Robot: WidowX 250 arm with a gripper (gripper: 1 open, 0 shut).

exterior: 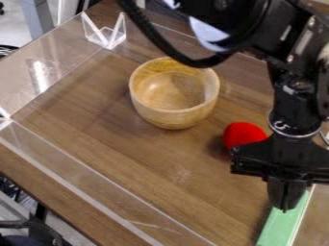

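Observation:
My gripper (288,192) reaches down at the right of the camera view, shut, over the upper end of a green flat object (280,227) near the front right. Whether it touches that object I cannot tell. A red round object (241,135) lies just behind and left of the gripper, partly hidden by it. A wooden bowl (172,100) stands further back on the wooden table (129,163), left of the red object.
Clear plastic walls (52,72) with triangular brackets (106,29) run along the left and front edges of the table. The table left of and in front of the bowl is clear.

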